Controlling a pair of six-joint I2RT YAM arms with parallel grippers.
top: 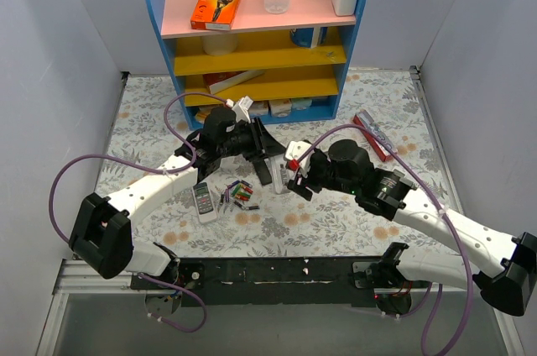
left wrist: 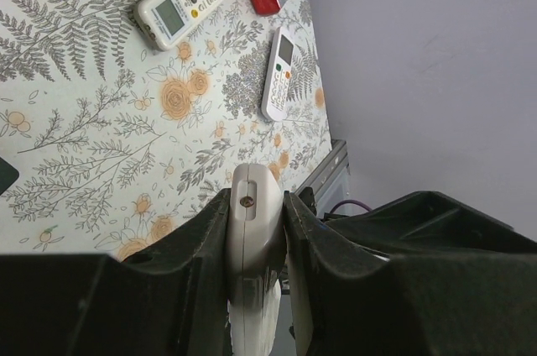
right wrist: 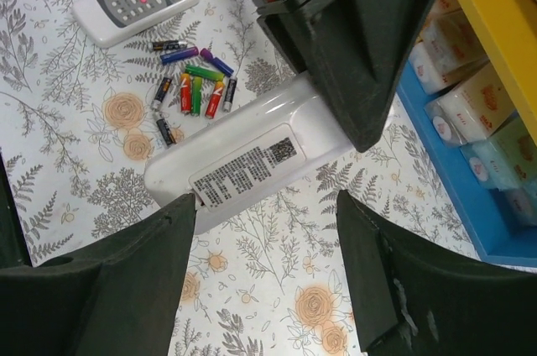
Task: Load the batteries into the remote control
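A white remote control (right wrist: 189, 170) with a printed label on its back hangs tilted above the table. My left gripper is shut on it, and the remote's end (left wrist: 257, 178) sticks out between the fingers in the left wrist view. My right gripper stands partly open close to the remote's free end, its fingertips apart and nothing clasped between them. Whether they touch the remote, I cannot tell. Several loose batteries (right wrist: 185, 91) in red, green, purple and black lie on the table. The remote's battery compartment cannot be made out.
A white remote with a grey screen (right wrist: 138, 5) lies by the batteries. Beneath my left gripper is a dark object (top: 262, 173). The blue-sided shelf (top: 357, 24) stands behind, a red box (top: 375, 136) lies at the right. The front of the table is clear.
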